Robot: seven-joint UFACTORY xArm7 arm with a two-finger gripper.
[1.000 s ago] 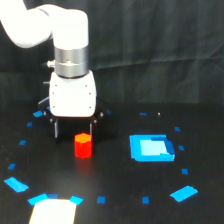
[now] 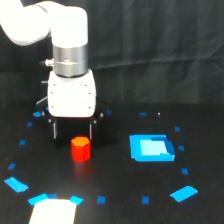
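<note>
My gripper (image 2: 74, 130) points down in the left half of the camera view. Its two dark fingers stand well apart, with nothing visibly held between them. Just below and in front of the fingertips, a small red-orange block (image 2: 80, 149) rests on the black table, turned so that its outline looks six-sided. Its top edge is close to the fingertips; whether they touch cannot be told.
To the right lies a blue square frame (image 2: 134, 147) with a white middle. Blue tape marks (image 2: 183, 193) dot the black table, and a pale sheet (image 2: 52, 212) lies at the lower left edge. Between block and frame the table is clear.
The block has shifted slightly left and toward the camera and shows a different, turned outline. My gripper looks nearly unmoved, its fingers still apart.
</note>
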